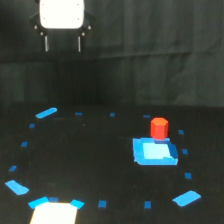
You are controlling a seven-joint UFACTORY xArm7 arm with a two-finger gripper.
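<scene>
High at the upper left, my gripper [62, 44] hangs open, its two thin fingers apart with only dark background between them. Far below it and to the right is a small red block [159, 128] with a many-sided outline. The red block stands at the back edge of a blue square [139, 151] with a pale middle; whether it rests on the square or just behind it, I cannot tell. A wide space separates the gripper from both.
A pale block-like shape [53, 214] is cut off by the bottom edge at the left. Blue marks, among them a strip [186, 198] at the lower right, outline the dark table. The table's middle is clear.
</scene>
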